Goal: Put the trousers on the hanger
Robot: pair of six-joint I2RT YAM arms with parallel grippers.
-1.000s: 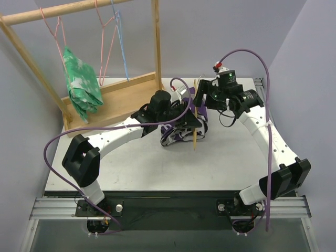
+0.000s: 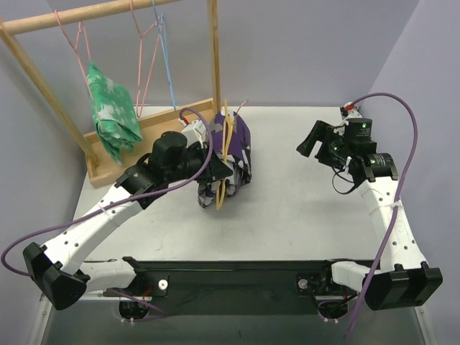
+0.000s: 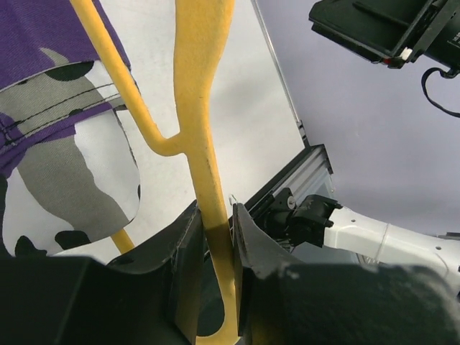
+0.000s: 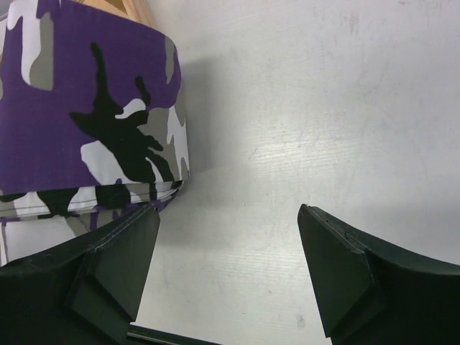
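The yellow hanger (image 2: 226,133) stands on edge in the top view, its hook toward the back, and my left gripper is shut on one of its bars. Purple, white, grey and black camouflage trousers (image 2: 241,140) hang folded on it; in the left wrist view, one hanger bar shows in front of the cloth (image 3: 68,172) and another stretch emerges from under it. My left arm hides part of the trousers from above. My right gripper is open and empty, away to the right; the trousers (image 4: 86,115) fill the left of its view.
A wooden rack (image 2: 86,13) at the back left carries pink hangers, a blue hanger (image 2: 167,61) and a green patterned garment (image 2: 113,111). Its tray base (image 2: 159,136) lies just left of the trousers. The table (image 2: 287,208) is clear at the centre and right.
My left gripper has carried the hanger and trousers to the left, toward the rack. The right gripper has moved away from the hanger to the right.
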